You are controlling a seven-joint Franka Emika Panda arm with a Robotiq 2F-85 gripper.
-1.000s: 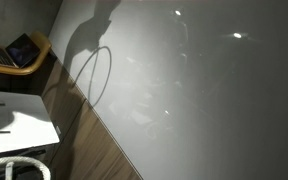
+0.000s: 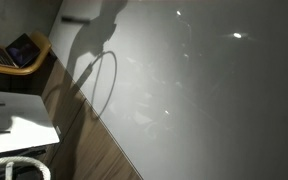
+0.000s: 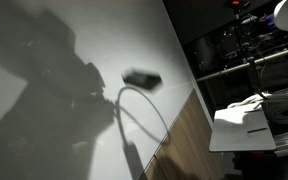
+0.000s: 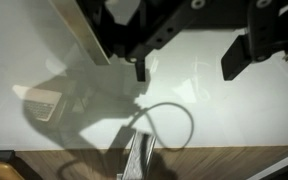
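Observation:
In the wrist view my gripper stands open, its dark fingers (image 4: 236, 58) wide apart, with only the pale board surface showing between them. A small dark block (image 3: 142, 79), blurred, shows against the grey-white board (image 3: 134, 30) in exterior view 2. In exterior view 1 a dark blurred streak (image 2: 76, 20) lies near the upper left edge of the board (image 2: 204, 100); it may be the same block. What the block is, and whether it touches the board, I cannot tell. My arm shows outside the wrist view mainly as a shadow with a cable loop.
Wood-grain flooring (image 2: 99, 150) borders the board. A white table (image 2: 19, 115) and a chair holding a laptop (image 2: 22, 50) stand at the left in exterior view 1. Exterior view 2 has a white surface (image 3: 241, 130) and cables at right. Most of the board is bare.
The dark streak at the upper left of exterior view 1 was absent about a second ago. The arm's shadow on the board has shifted slightly and changed shape.

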